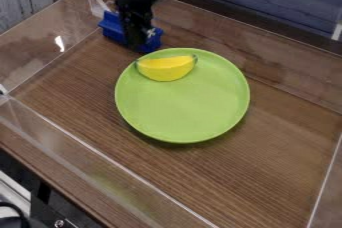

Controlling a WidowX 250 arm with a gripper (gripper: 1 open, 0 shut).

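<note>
My black gripper [139,34] is at the upper left over a blue object [115,31], partly hiding it. It looks shut; whether anything is between its fingers is too dark to tell. A yellow banana [167,68] lies on the upper left part of a green plate [182,107] on the wooden table.
The wooden table [254,182] is bare to the right and front. A clear edge or wall runs along the left side, and a dark wall [281,12] stands at the back right.
</note>
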